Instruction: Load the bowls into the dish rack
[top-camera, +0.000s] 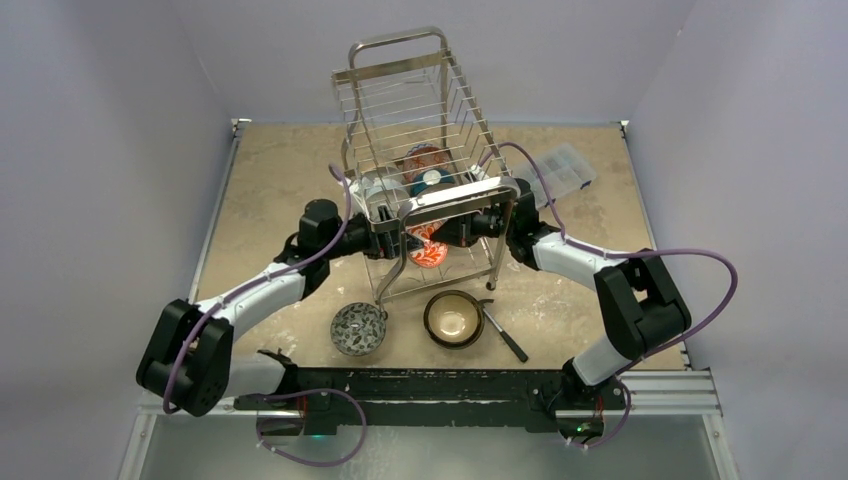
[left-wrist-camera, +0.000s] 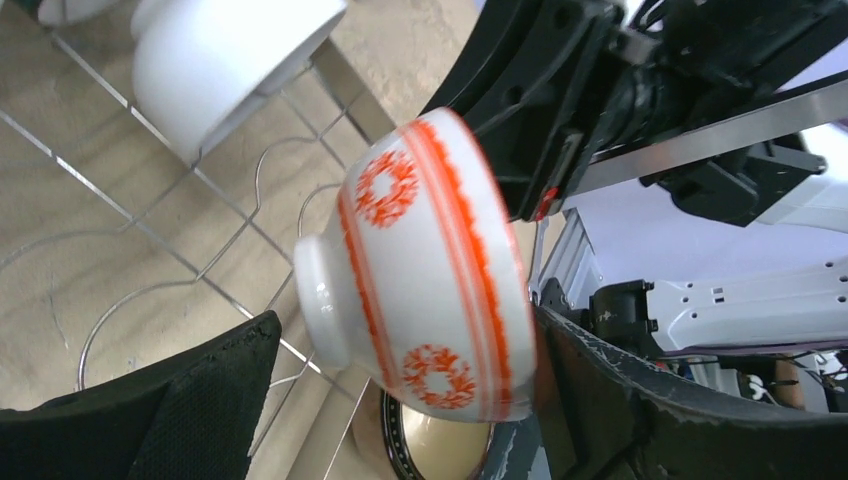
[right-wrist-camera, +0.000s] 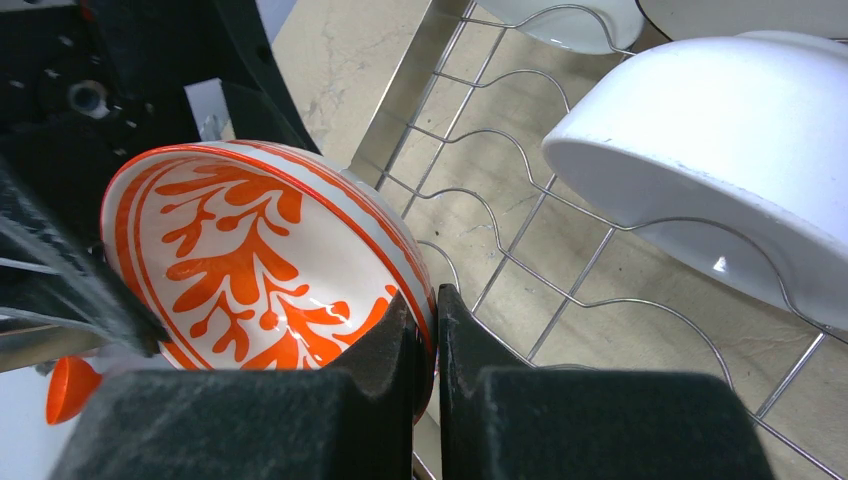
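Observation:
An orange-and-white patterned bowl (top-camera: 428, 250) is tilted on its side in the lower tier of the metal dish rack (top-camera: 464, 198). My right gripper is shut on its rim. On the other side, my left gripper stands open, its fingers (left-wrist-camera: 225, 370) spread with the bowl (left-wrist-camera: 425, 270) between them; the left view does not show both fingers pressing on it. White bowls (right-wrist-camera: 700, 130) rest in the rack further in. On the table in front lie a grey patterned bowl (top-camera: 358, 329) and a dark-rimmed bowl (top-camera: 453, 319).
A reddish bowl (top-camera: 425, 158) and a teal bowl (top-camera: 432, 181) sit deeper in the rack. Beside the dark-rimmed bowl lies a black-handled utensil (top-camera: 507, 334). At the back right is a clear plastic box (top-camera: 563, 170). Rack bars and posts closely surround both grippers.

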